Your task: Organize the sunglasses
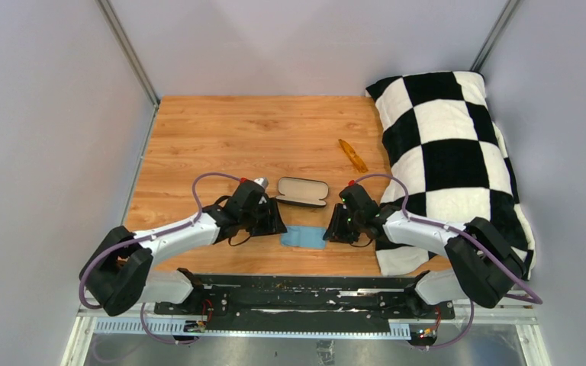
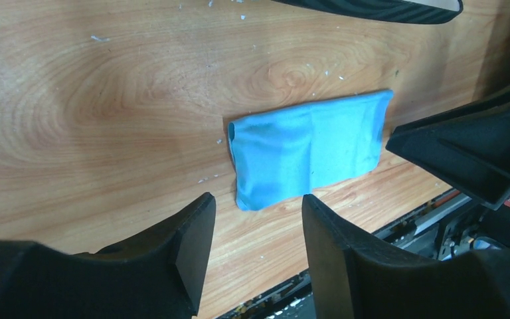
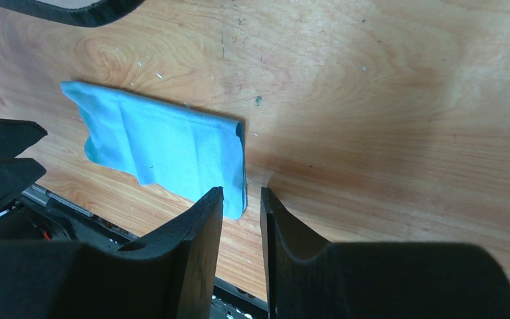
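Observation:
A folded blue cloth (image 1: 304, 236) lies flat on the table between the two grippers. Behind it, the glasses case (image 1: 302, 189) stands open with a pale lining; its dark edge shows at the top of both wrist views. The amber-brown sunglasses (image 1: 352, 155) appear to lie folded toward the back right. My left gripper is open above the cloth's left end, nothing between its fingers. Over the cloth's right end, my right gripper is open by a narrow gap, also empty. In the left wrist view the cloth (image 2: 309, 149) is neatly folded and clear of the fingertips.
A black-and-white checkered cushion (image 1: 450, 145) fills the table's right side, beside the right arm. White walls enclose the back and sides. The left and back of the wooden table (image 1: 229, 137) are otherwise bare.

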